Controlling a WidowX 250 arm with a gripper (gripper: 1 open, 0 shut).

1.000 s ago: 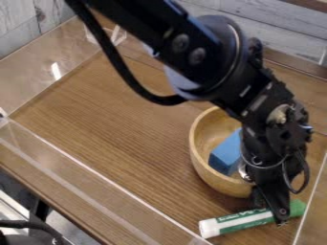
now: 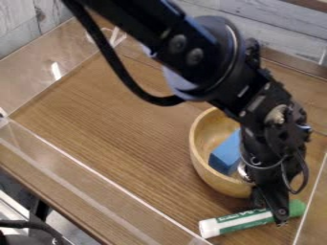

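Observation:
My gripper (image 2: 270, 202) is low at the right, its fingers reaching down over the near rim of a tan bowl to a green and white tube (image 2: 236, 223) that lies on the wooden surface in front of the bowl. The fingertips are at the tube's right end; whether they are shut on it is hard to see. The bowl (image 2: 204, 144) holds a blue block (image 2: 225, 151), partly hidden by the gripper.
The wooden table (image 2: 102, 124) is clear on the left and middle. Clear plastic walls (image 2: 38, 72) border it, with a pale wooden wall behind. A dark cable or part sits at the bottom left corner.

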